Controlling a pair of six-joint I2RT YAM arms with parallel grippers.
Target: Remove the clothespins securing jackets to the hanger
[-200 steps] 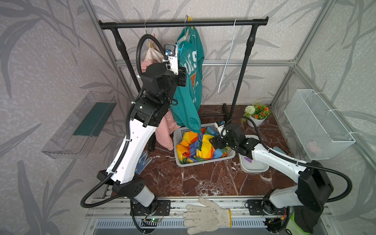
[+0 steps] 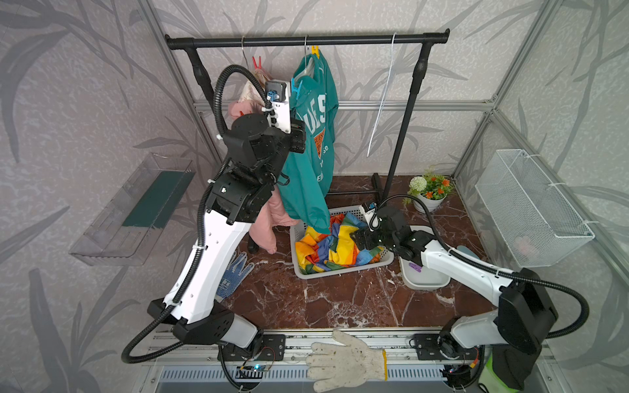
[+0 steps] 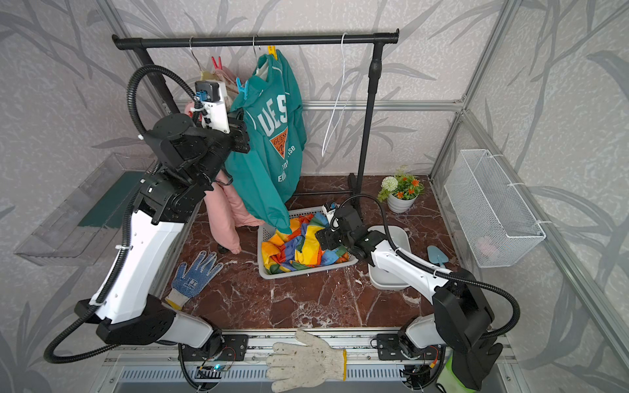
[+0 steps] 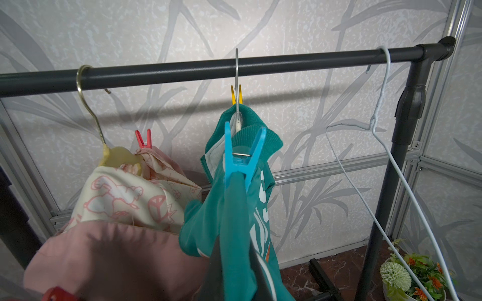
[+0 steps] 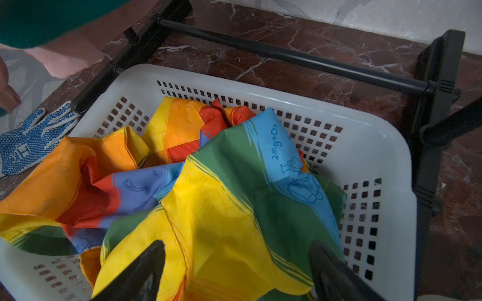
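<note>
The teal jacket (image 2: 313, 131) hangs from its wire hanger (image 4: 237, 85) at the black rail. A blue clothespin (image 4: 242, 155) clips its near shoulder and a yellow clothespin (image 4: 236, 94) its far shoulder. My left gripper is shut on a fold of teal fabric just below the blue pin. Left of it hangs a pink jacket (image 4: 123, 250) on another hanger, with a red clothespin (image 4: 143, 139) at its far shoulder. Another red piece (image 4: 57, 293) shows at the lower left edge. My right gripper is open above rainbow clothing (image 5: 216, 200).
The rainbow clothing lies in a white basket (image 2: 340, 270) under the rail (image 2: 367, 39). An empty white hanger (image 4: 386, 145) hangs to the right. A flower pot (image 2: 429, 199), a white tray (image 2: 426, 278) and a wire basket (image 2: 537, 209) stand on the right.
A second ago the teal jacket was higher, its hook above the rail. Now my left arm, jacket and hanger are lower, with the hook back at the rail. The right arm looks unmoved.
</note>
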